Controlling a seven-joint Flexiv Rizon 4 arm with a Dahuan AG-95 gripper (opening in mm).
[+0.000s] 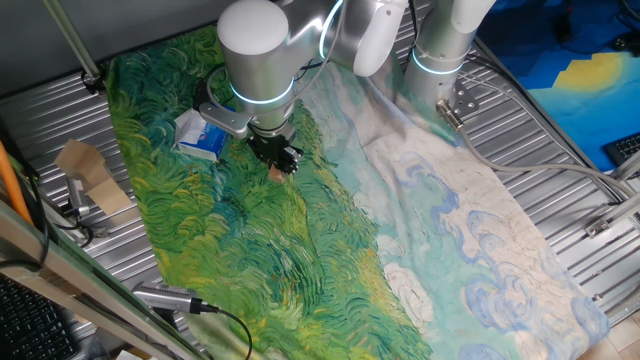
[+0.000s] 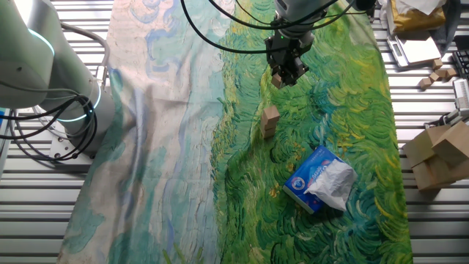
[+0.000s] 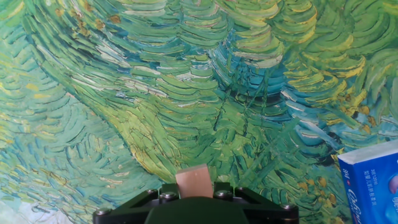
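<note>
A small light-wood block (image 3: 194,181) shows between the black fingers at the bottom of the wrist view, with a fingertip close against each side. My gripper (image 2: 283,75) is shut on this block and points down over the green part of the cloth. Exterior view 2 has the held block (image 2: 276,81) at the fingertips; its height above the cloth is hard to judge. Apart from the gripper stands a short stack of wooden blocks (image 2: 270,122), seemingly two high. In exterior view 1, wood (image 1: 276,174) peeks out under the gripper, and the stack cannot be made out.
A blue tissue pack (image 2: 311,180) with a white tissue pulled out lies on the painted cloth (image 2: 176,176), near the stack. Off the cloth are an open cardboard box (image 2: 440,158) and several small wooden blocks (image 2: 437,74). Most of the cloth is bare.
</note>
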